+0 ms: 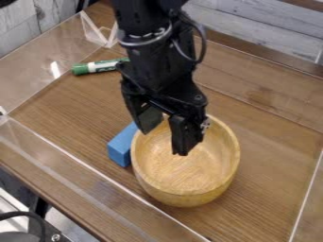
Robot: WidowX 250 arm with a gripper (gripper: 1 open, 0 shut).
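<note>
My black gripper (164, 132) is open and hangs low over a cream oval bowl (183, 175), covering the bowl's back part. A blue block (123, 144) lies just left of the bowl, partly behind the arm. A green tube with a white end (98, 67) lies at the back left.
The wooden table (265, 198) is clear on the right and at the front left. Pale walls border it at the left and back. A black cable (25, 217) shows at the bottom left corner.
</note>
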